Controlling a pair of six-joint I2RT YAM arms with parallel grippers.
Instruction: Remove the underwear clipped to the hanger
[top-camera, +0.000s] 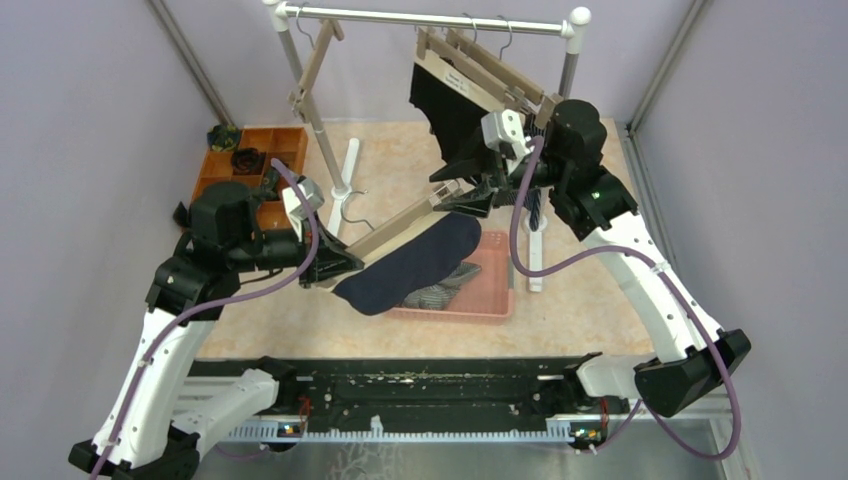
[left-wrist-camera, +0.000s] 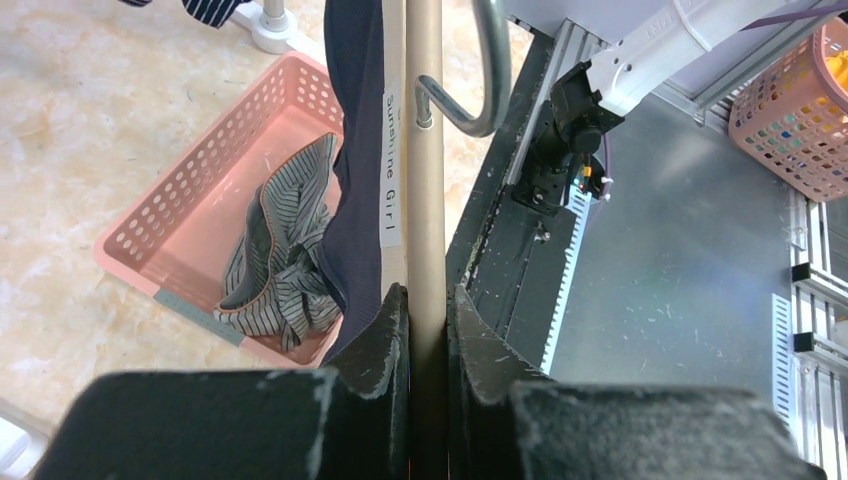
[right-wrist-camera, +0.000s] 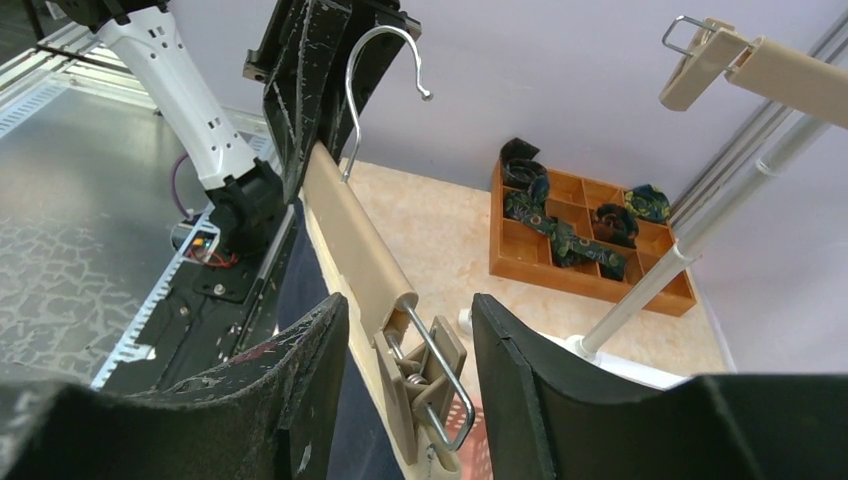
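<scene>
A wooden hanger (top-camera: 402, 224) is held aslant over the table, its left part in my left gripper, which is shut on the bar. Dark navy underwear (top-camera: 415, 262) with a cream waistband hangs from it; "Sunshine Girl" shows on the waistband (left-wrist-camera: 392, 165). At the hanger's right end sits the clip (right-wrist-camera: 425, 370), with a metal wire and wooden fingers still against the waistband. My right gripper is part open, its fingers on either side of that clip with a gap to each. The clip at the left end is hidden by my left gripper.
Below lies a pink basket (top-camera: 492, 278) with striped grey cloth (top-camera: 440, 288) inside. Behind stands a rack (top-camera: 430, 18) with an empty hanger (top-camera: 318, 65) and black underwear (top-camera: 440, 108) close behind my right gripper. An orange compartment box (top-camera: 285, 145) is at left.
</scene>
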